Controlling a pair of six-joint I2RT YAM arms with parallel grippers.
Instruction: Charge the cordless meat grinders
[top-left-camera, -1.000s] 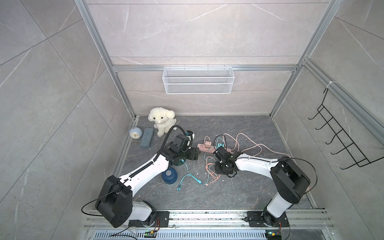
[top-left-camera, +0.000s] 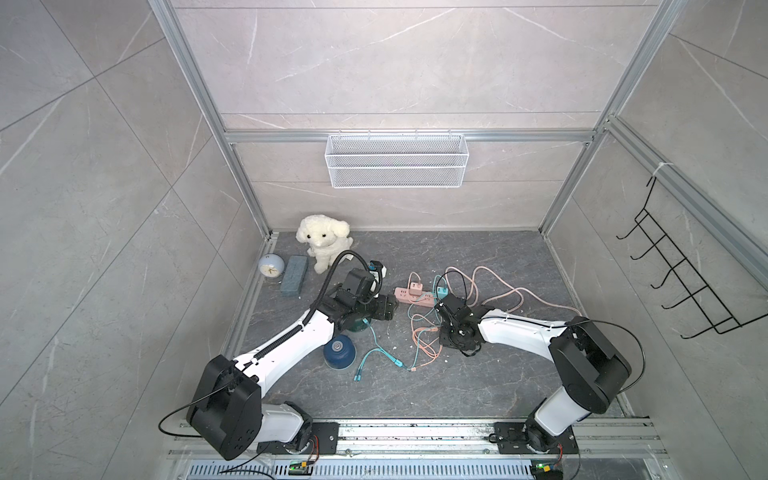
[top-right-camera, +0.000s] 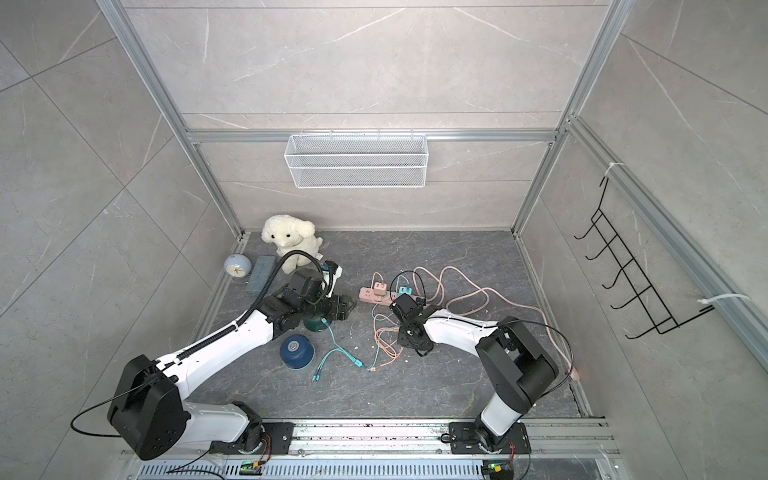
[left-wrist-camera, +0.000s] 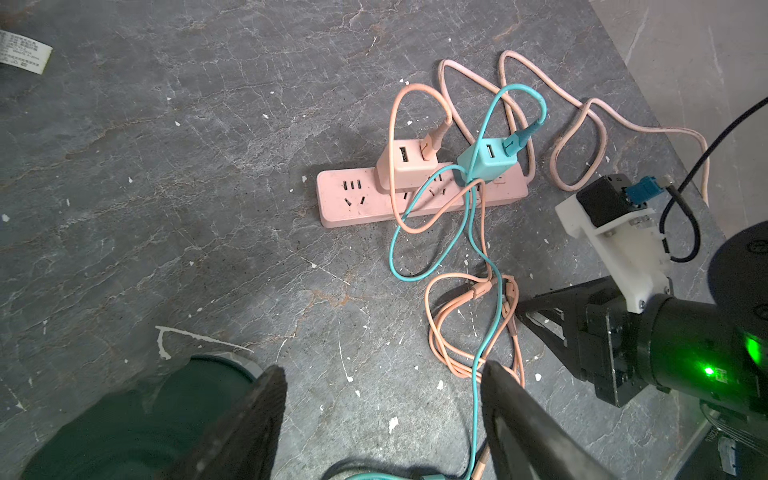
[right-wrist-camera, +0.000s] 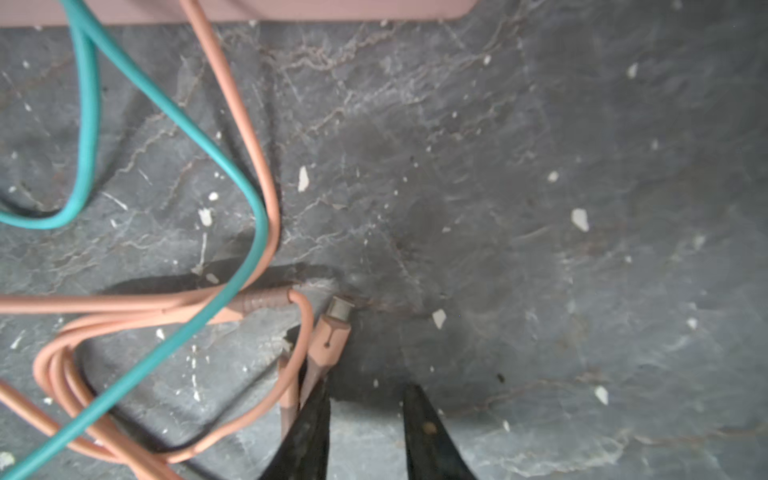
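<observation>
A pink power strip (left-wrist-camera: 344, 208) holds a pink charger (left-wrist-camera: 412, 164) and a teal charger (left-wrist-camera: 488, 164). Pink cables (right-wrist-camera: 132, 456) lie coiled in front of it; a pink connector (right-wrist-camera: 328, 340) lies just above my right gripper, whose fingers are apart with nothing visible between them, low over the floor. A teal cable (top-left-camera: 374, 344) runs toward the front. My left gripper is open, raised beside a dark green meat grinder base (left-wrist-camera: 144, 424). A blue grinder base (top-left-camera: 339, 352) stands front left.
A white plush dog (top-left-camera: 324, 240), a clock (top-left-camera: 271, 265) and a grey-blue block (top-left-camera: 294, 274) are at the back left. A wire basket (top-left-camera: 396, 160) hangs on the back wall, black hooks (top-left-camera: 680, 272) on the right wall. The front right floor is clear.
My right arm's elbow and wrist have shifted slightly rightward; the gripper stays by the coiled pink cables. The left arm is nearly still.
</observation>
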